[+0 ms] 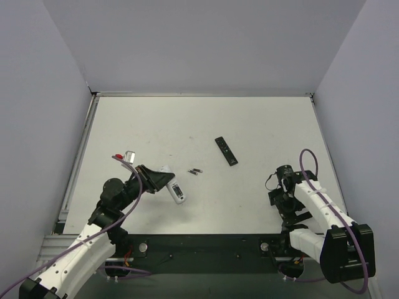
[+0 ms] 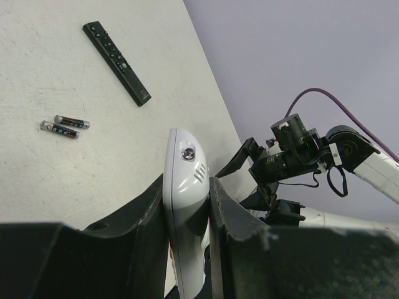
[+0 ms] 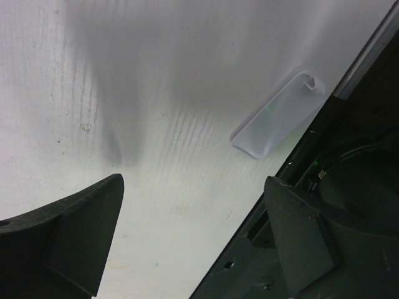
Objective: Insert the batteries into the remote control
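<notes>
A white remote control (image 1: 176,190) is held at an angle above the table on the left by my left gripper (image 1: 163,176), which is closed around it; the left wrist view shows the white body (image 2: 186,205) between the fingers. Two small batteries (image 1: 194,172) lie side by side on the table to its right, clearer in the left wrist view as silver-and-black cells (image 2: 59,129). My right gripper is open low at the table's front right, with nothing between its fingers.
A black remote (image 1: 226,151) lies farther back on the table. A translucent plastic piece (image 3: 278,115) lies near the front edge under the right gripper. The back and middle of the table (image 1: 143,118) are largely clear.
</notes>
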